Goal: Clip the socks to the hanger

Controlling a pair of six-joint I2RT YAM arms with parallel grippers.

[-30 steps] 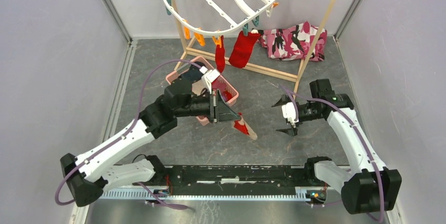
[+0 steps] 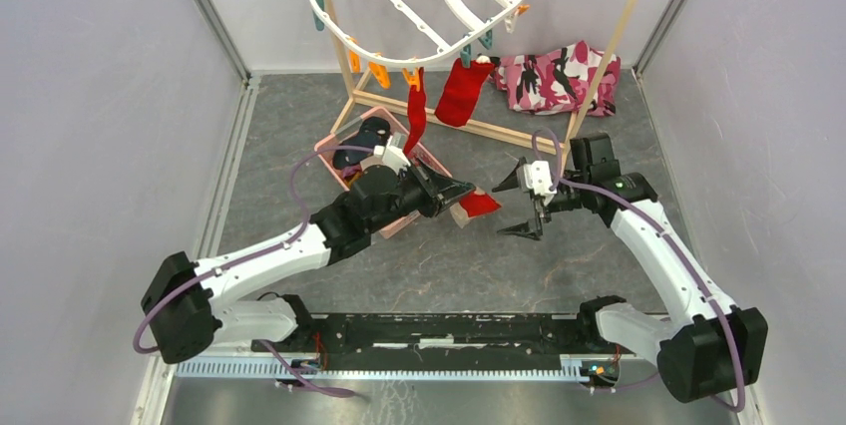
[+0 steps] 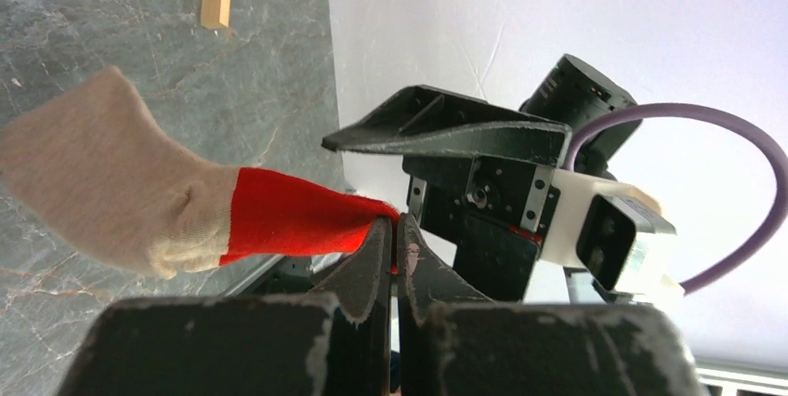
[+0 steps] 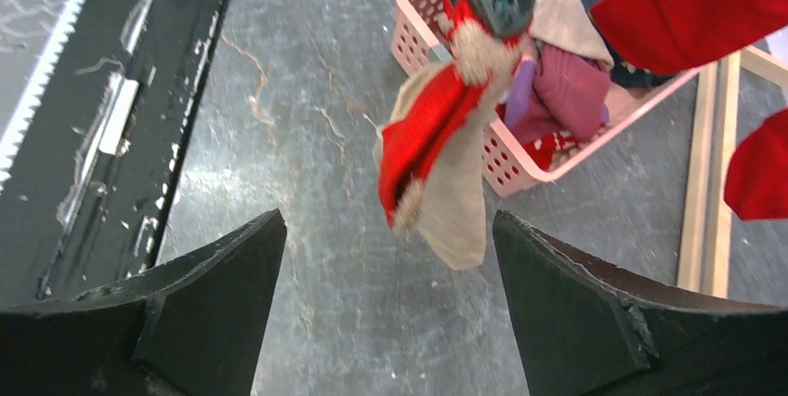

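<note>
A red and beige sock (image 3: 297, 215) hangs by its red end from my left gripper, which is shut on it. In the top view this left gripper (image 2: 471, 189) points right, with the sock (image 2: 479, 204) dangling below its tip. My right gripper (image 2: 507, 208) faces it from the right, open and empty; in the right wrist view the sock (image 4: 432, 126) shows beyond its spread fingers (image 4: 200, 298). The round white hanger (image 2: 439, 51) is at the top, with orange clips (image 2: 379, 76) and teal ones around its rim. Two red socks (image 2: 463, 94) hang from it.
A pink basket (image 2: 399, 224) of socks and clothes stands under the left arm. Wooden stand bars (image 2: 499, 133) cross the floor behind. A pink camouflage bundle (image 2: 559, 81) lies at the back right. Floor at front centre is clear.
My left gripper has moved right and away from the front edge, carrying the swinging sock.
</note>
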